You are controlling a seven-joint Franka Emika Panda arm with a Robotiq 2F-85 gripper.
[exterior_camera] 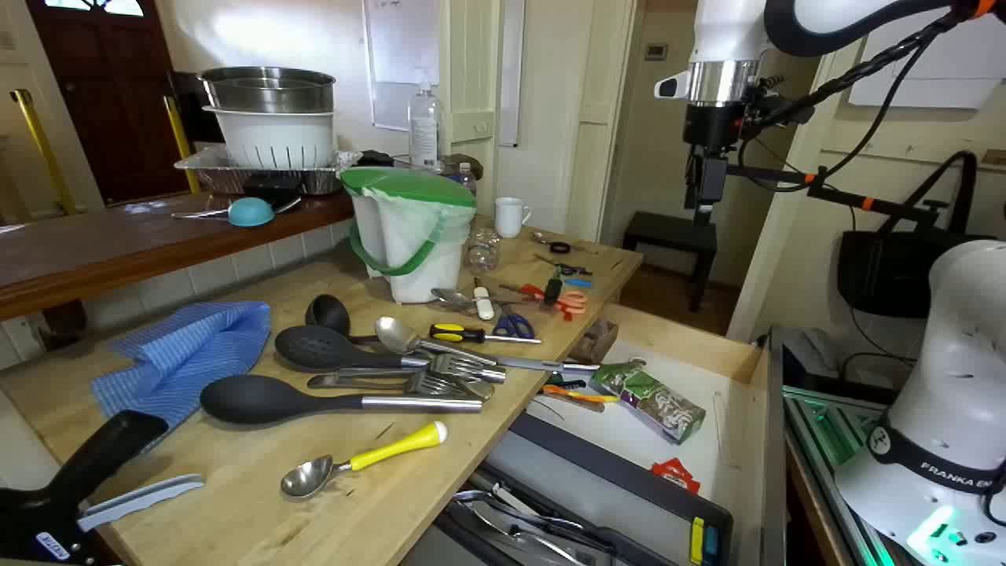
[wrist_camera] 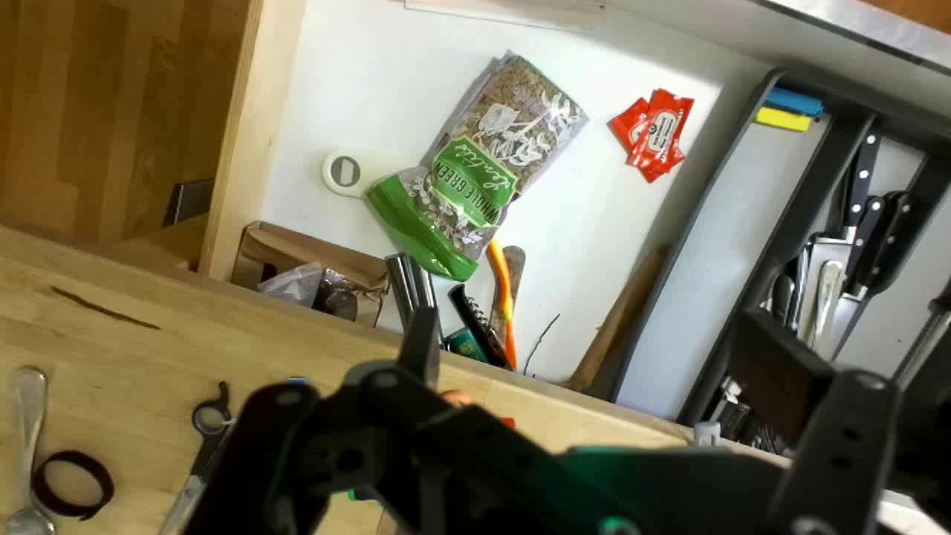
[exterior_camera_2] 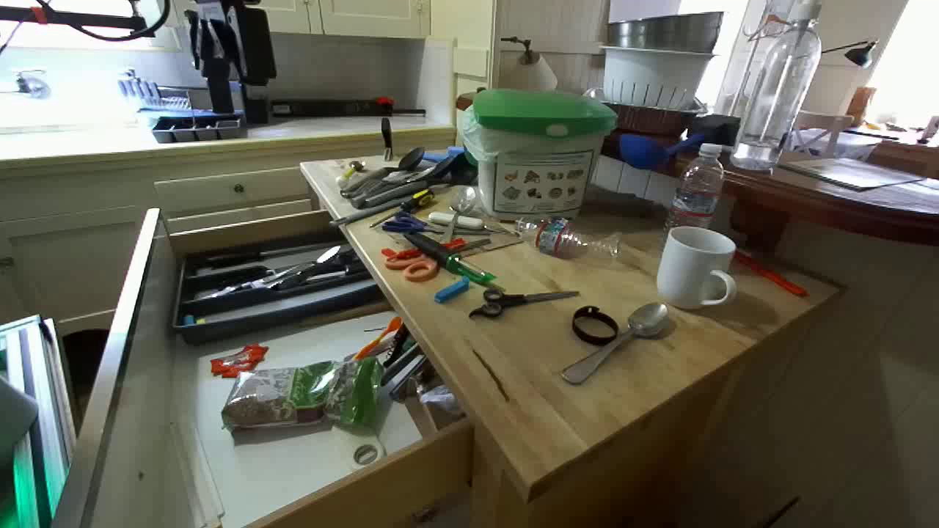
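High above the open drawer, my gripper stands open with nothing between its fingers; exterior view 1 shows it at the upper right. Below it, a bag of green lentils (wrist_camera: 486, 169) lies on the white drawer floor, with red packets (wrist_camera: 655, 134) apart from it. A dark grey cutlery tray (exterior_camera_2: 189, 330) holding knives and other utensils fills the drawer's far end in exterior view 2. On the wooden counter lie scissors (exterior_camera_2: 519, 299), a metal spoon (exterior_camera_2: 607, 347), a black ring-shaped band (exterior_camera_2: 595, 325), a yellow-handled scoop (exterior_camera: 396, 447) and black ladles and spoons (exterior_camera: 283, 396).
A white bin with a green lid (exterior_camera_2: 546, 114), a white mug (exterior_camera_2: 691, 264) and plastic bottles rise from the counter. A blue striped cloth (exterior_camera: 193, 354) lies by the utensils. The drawer's wooden walls (exterior_camera_2: 370, 484) stand up around its contents. Bare counter shows at the near corner in exterior view 2.
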